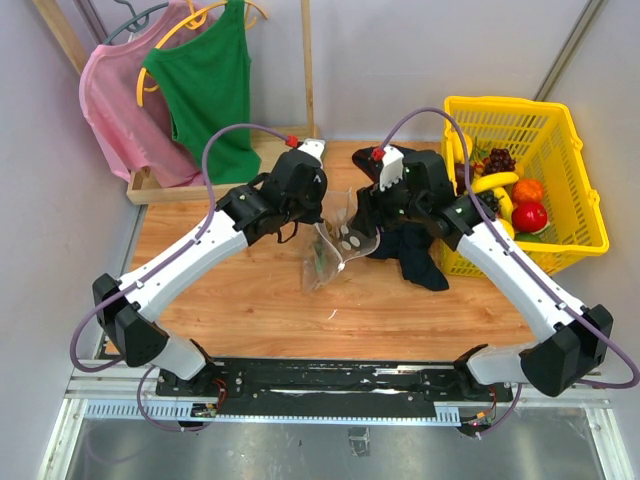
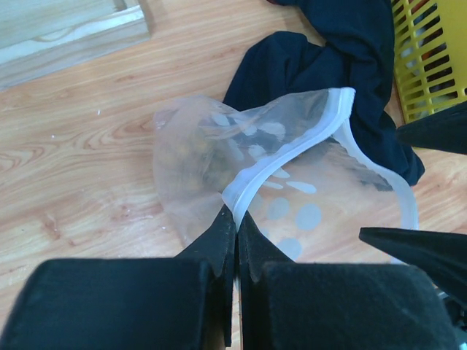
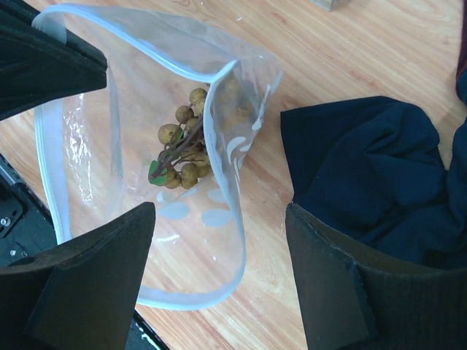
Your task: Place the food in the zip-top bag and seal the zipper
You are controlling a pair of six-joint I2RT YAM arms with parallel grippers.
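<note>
The clear zip top bag [image 1: 322, 258] with pale printed ovals stands with its mouth spread wide. Inside it lies a cluster of small brown round fruits [image 3: 188, 169] on a stem with a bit of green leaf. My left gripper is shut on the bag's rim at one side of the mouth; its dark fingers [image 3: 51, 62] show at the upper left of the right wrist view. Facing it, my right gripper is open, its fingers spread on either side of the bag's opposite rim and not closed on it.
A dark navy cloth [image 3: 365, 175] lies just right of the bag. The yellow basket [image 1: 590, 225] of fruit stands at the right. At the back left, a wooden rack [image 1: 136, 192] carries hanging pink and green tops. Front table is clear.
</note>
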